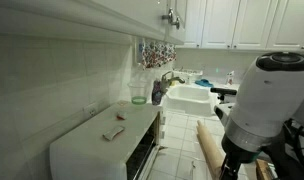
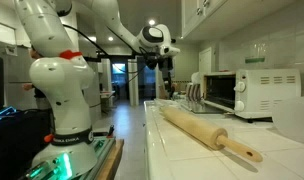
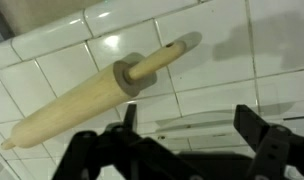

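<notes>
A wooden rolling pin [image 2: 195, 129] lies on the white tiled counter [image 2: 157, 155], one handle pointing toward the exterior view 2 camera. Seen from the wrist, the pin [image 3: 74, 105] runs diagonally across the left half, its near handle ending around the upper middle. In exterior view 1 part of the pin [image 1: 208, 146] shows beside the arm. My gripper is open, its dark fingers wide apart with tile and a clear, pale elongated object visible between them. The pin lies outside the gap, up and to the left in the wrist view. In exterior view 2 the gripper [image 2: 166, 72] hangs above the counter, beyond the pin.
A white toaster oven [image 1: 100, 148] stands against the wall, small items [image 1: 114, 132] on top. Farther back are a green-tinted container [image 1: 138, 95] and a white sink [image 1: 189, 98]. Cabinets [image 1: 237, 22] hang overhead. Bare tile surrounds much of the pin.
</notes>
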